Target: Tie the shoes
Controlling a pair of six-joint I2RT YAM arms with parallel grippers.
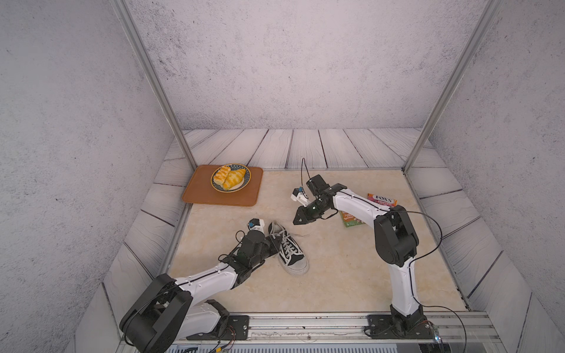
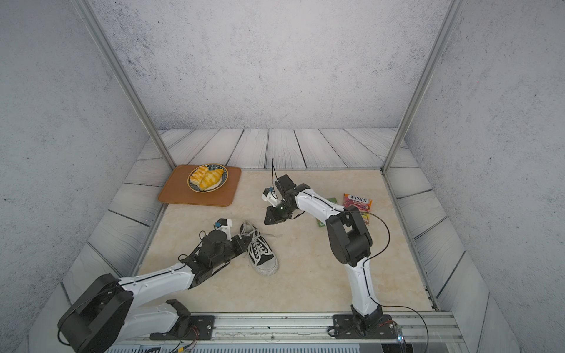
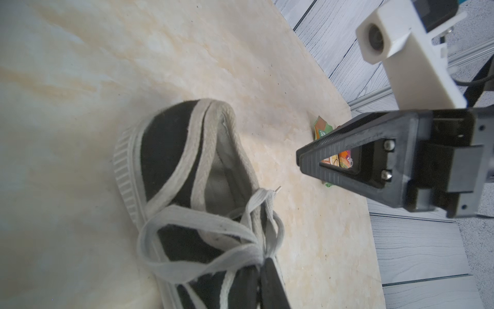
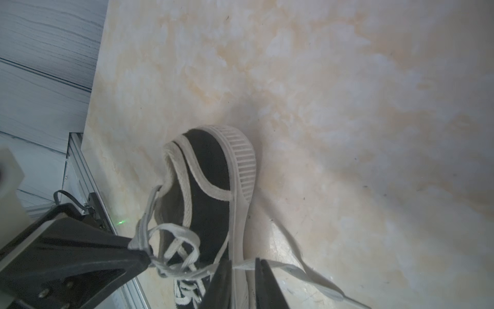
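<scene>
A black sneaker (image 1: 292,259) with white laces lies mid-table, toe towards the front. My left gripper (image 1: 275,241) is down at its laces from the left, shut; in the left wrist view its dark fingertips meet at the lace crossing, with loose loops (image 3: 185,216) around them. A free lace end (image 4: 314,278) trails out over the table to the right of the shoe. My right gripper (image 2: 269,217) hangs above and right of the shoe's heel; in the right wrist view its fingers stand apart over that lace.
A brown tray (image 1: 197,191) with a plate of pastries (image 1: 230,176) lies at the back left. Snack packets (image 2: 356,200) lie at the back right, partly behind the right arm. The front right of the table is clear.
</scene>
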